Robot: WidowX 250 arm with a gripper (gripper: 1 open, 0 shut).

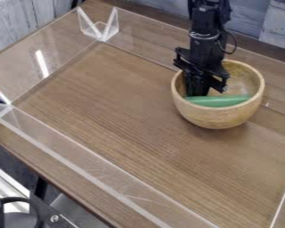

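A wooden bowl (216,114) sits at the right of the table, with a green object (223,100) lying inside it. The black gripper (195,82) reaches down from the top into the left part of the bowl. Its fingertips are dark and partly hidden by the rim, and nothing can be seen held between them.
A clear V-shaped plastic piece (97,25) stands at the back left. A dark round object (14,214) is at the bottom left corner. The middle and front of the wooden table (97,134) are clear.
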